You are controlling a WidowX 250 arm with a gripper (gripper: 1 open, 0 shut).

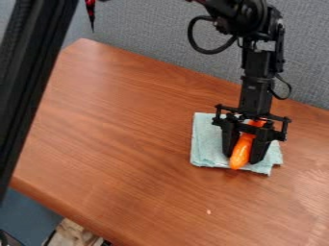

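An orange carrot-like object (240,154) lies on a pale blue folded cloth (206,144) at the right of the wooden table. My black gripper (244,154) reaches down over it from above, its two dark fingers on either side of the orange object. Whether the fingers press on it or only surround it is hard to tell.
The wooden table (115,115) is bare across its left and middle. A dark frame post (26,77) runs along the left edge of the view, and a grey partition (154,29) stands behind the table.
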